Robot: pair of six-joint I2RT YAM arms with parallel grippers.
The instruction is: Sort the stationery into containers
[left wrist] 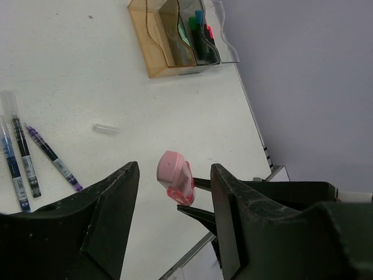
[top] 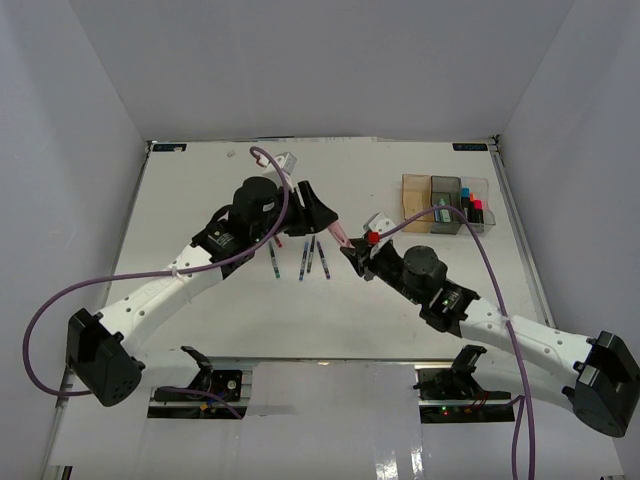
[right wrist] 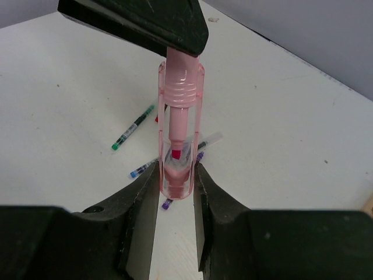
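Note:
My right gripper (top: 355,250) is shut on a pink pen (right wrist: 179,87), held upright in the right wrist view with a clear pink part around its lower section. My left gripper is partly open above the pen's other end, its fingertips either side of it in its own view; whether they touch is unclear. Several pens (top: 322,260) lie on the white table (top: 200,230) below the arms. A small clear piece (left wrist: 106,128) lies near them.
An organiser (top: 415,205) with several compartments stands at the back right, coloured markers (top: 478,210) in its right part. The table's left and front are mostly clear.

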